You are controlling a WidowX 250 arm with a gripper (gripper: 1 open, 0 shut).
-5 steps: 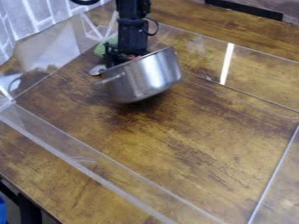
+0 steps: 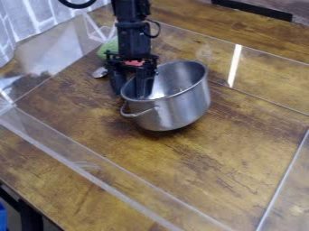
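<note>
A steel pot (image 2: 175, 106) with a wire side handle sits in the upper middle of the camera view, its opening facing up and slightly tilted. My black gripper (image 2: 135, 83) is at the pot's left rim, with its lower part over or inside the opening. Whether its fingers are closed on the rim cannot be seen clearly. Behind the gripper are a small red item and a green object (image 2: 108, 50), both partly hidden.
A wooden table (image 2: 205, 180) is enclosed by clear plastic side panels. Free wood lies in front and to the right of the pot. A small silver item (image 2: 101, 72) lies left of the gripper.
The pot has gone from strongly tipped to more upright, its opening now showing. My gripper has moved down and slightly toward the viewer along with it.
</note>
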